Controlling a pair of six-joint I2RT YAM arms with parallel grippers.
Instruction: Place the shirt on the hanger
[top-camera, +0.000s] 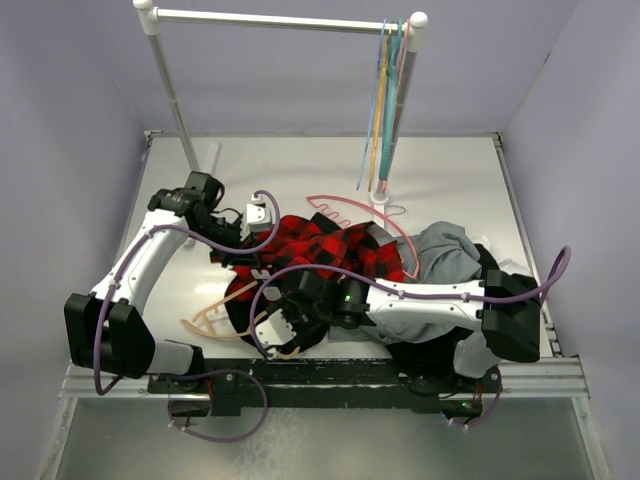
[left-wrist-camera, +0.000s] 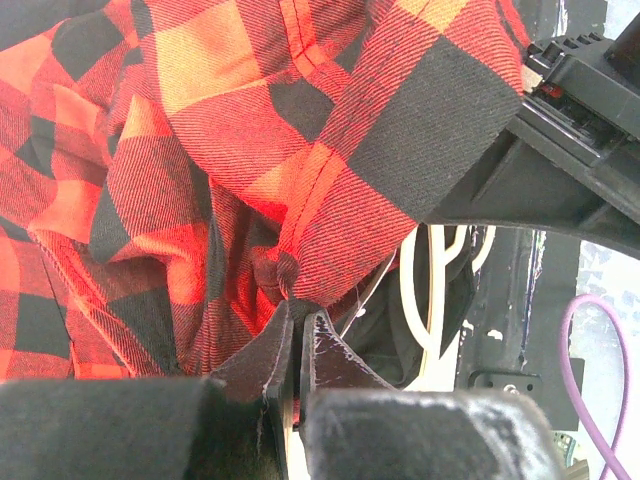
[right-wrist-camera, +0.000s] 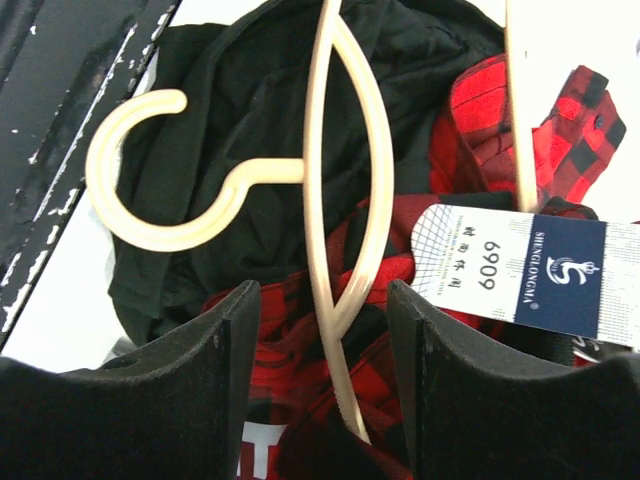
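Note:
The red-and-black checked shirt (top-camera: 305, 240) lies bunched mid-table, its dark lining spread toward the front edge. In the left wrist view, a fold of shirt (left-wrist-camera: 345, 190) runs down to my left gripper, whose fingers are shut with the cloth at their tips. A tan hanger (top-camera: 200, 322) lies partly on and under the shirt. In the right wrist view, the bar of the hanger (right-wrist-camera: 315, 180) passes between the parted fingers of my right gripper. Its hook curls over the dark lining. A white-and-navy tag (right-wrist-camera: 525, 265) sits beside the right finger.
A white rack (top-camera: 270, 20) stands at the back, with several coloured hangers (top-camera: 388, 105) on its right end. A red hanger (top-camera: 400, 235) and grey cloth (top-camera: 440, 250) lie to the right. Bare table (top-camera: 270, 170) shows behind the shirt.

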